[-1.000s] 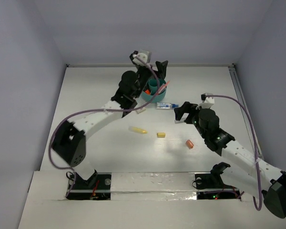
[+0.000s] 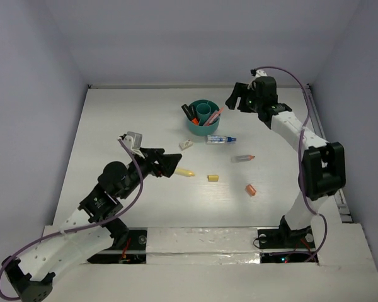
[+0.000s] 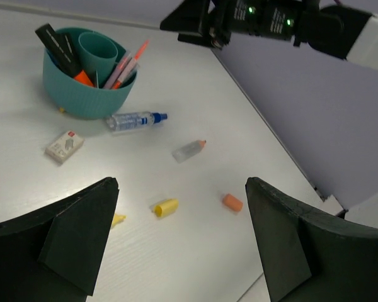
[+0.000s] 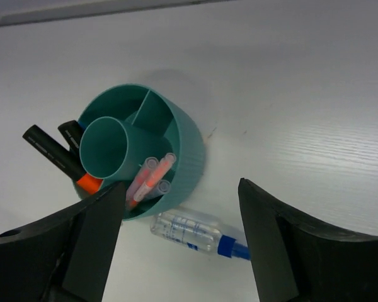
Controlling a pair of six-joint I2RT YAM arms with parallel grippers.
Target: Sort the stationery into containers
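A teal divided organizer [image 2: 203,128] holds dark markers [image 4: 51,151] and pink pens [image 4: 155,178]. A clear bottle with blue cap [image 2: 217,139] lies just in front of it, with a small white box [image 2: 186,144] nearby. A long yellow item [image 2: 184,172], short yellow piece [image 2: 213,178], orange piece [image 2: 251,189] and clear tube [image 2: 242,158] lie loose. My left gripper [image 2: 161,162] is open over the table's left part, nothing visible between its fingers. My right gripper [image 2: 238,95] is open above the table right of the organizer, nothing visible between its fingers.
Grey walls enclose the back and sides. The white table [image 2: 107,119] is clear at back left and right of the loose items.
My left gripper has moved from over the organizer down toward the front left. My right gripper has moved from right of the bottle up toward the back, beside the organizer.
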